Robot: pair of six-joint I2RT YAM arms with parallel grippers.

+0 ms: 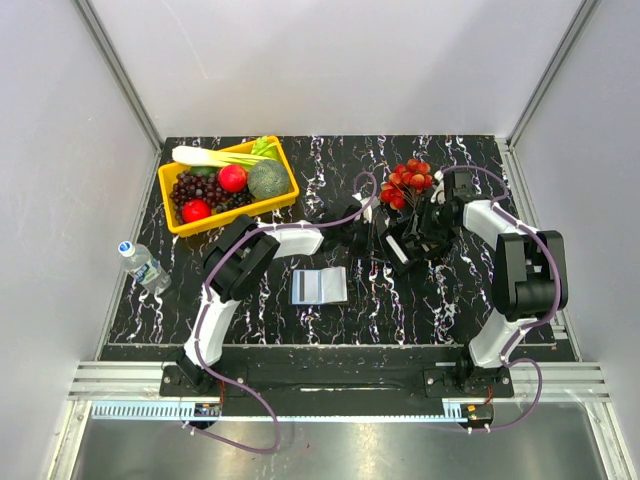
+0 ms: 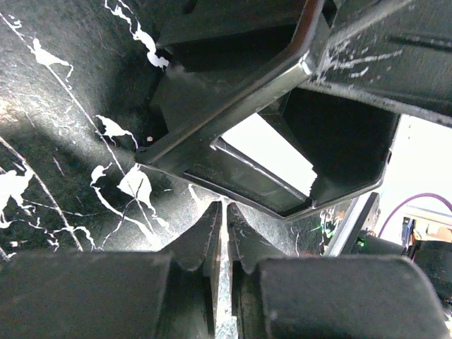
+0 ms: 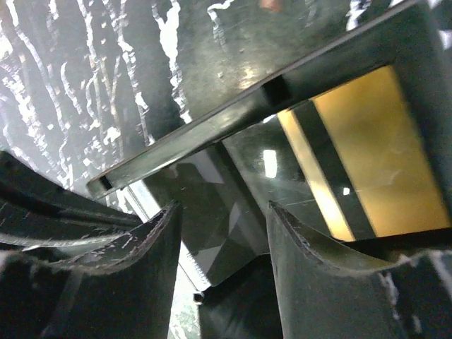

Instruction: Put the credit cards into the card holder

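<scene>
In the top view a black holder (image 1: 404, 262) sits right of the table's middle, partly hidden under my right arm. A white card (image 2: 272, 152) lies inside it in the left wrist view. My left gripper is shut at the holder's lower rim, with its fingertips against that edge. Over the holder, in the right wrist view, my right gripper has its fingers apart. A dark glossy panel shows beyond the gap, and nothing is clearly pinched. Gold card-like strips (image 3: 381, 152) show to the right of these fingers.
A light open folder-like item (image 1: 320, 286) lies front-centre. The yellow basket (image 1: 165, 205) of produce stands back left, near a water bottle (image 1: 145, 268). Red fruit (image 1: 408, 180) lies just behind the holder. Front right is clear table.
</scene>
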